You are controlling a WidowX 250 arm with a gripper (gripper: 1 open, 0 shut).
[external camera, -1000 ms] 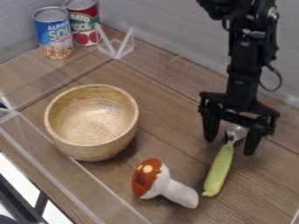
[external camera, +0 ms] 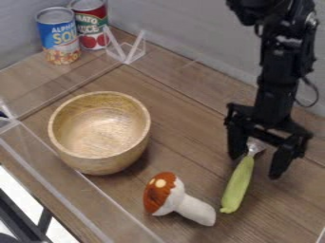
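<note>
My black gripper is open over the table, its fingers straddling the upper end of a long green vegetable-like object with a pale, shiny tip. A toy mushroom with an orange-brown spotted cap and white stem lies to the lower left of it. A light wooden bowl stands on the left part of the table.
Two cans, a blue one and a red one, stand at the back left beside clear plastic pieces. The wooden table is bare in the middle. A wall runs along the back.
The gripper moved slightly to the right around the green object's tip. The other objects have not visibly moved.
</note>
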